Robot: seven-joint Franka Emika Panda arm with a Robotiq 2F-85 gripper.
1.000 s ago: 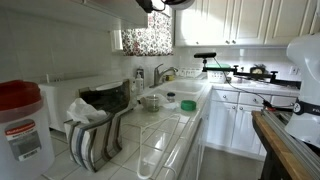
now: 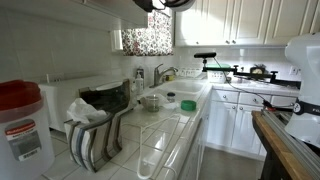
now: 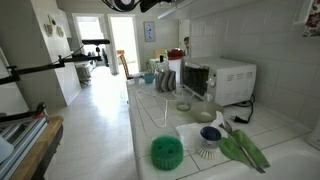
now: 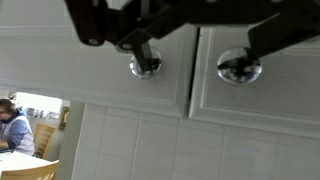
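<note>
In the wrist view, my gripper stands open, its dark fingers blurred and spread apart in front of the white cabinet doors. One round, shiny knob (image 4: 146,64) shows just below the left finger. A second knob (image 4: 238,67) sits by the right finger and is partly covered by it. No object shows between the fingers, and I cannot tell whether either finger touches a knob. The seam between the two doors runs between the knobs. In exterior view 1 only a dark part of the arm appears at the top edge, by the upper cabinet (image 2: 115,10).
Below the cabinets, the counter holds a striped fabric holder (image 2: 95,140), a red-lidded tub (image 2: 28,140), a white toaster oven (image 3: 222,82), a green scrubber (image 3: 167,152) and several bowls. A wooden table edge (image 2: 280,145) lies opposite. In the wrist view, a person (image 4: 30,122) sits in the background.
</note>
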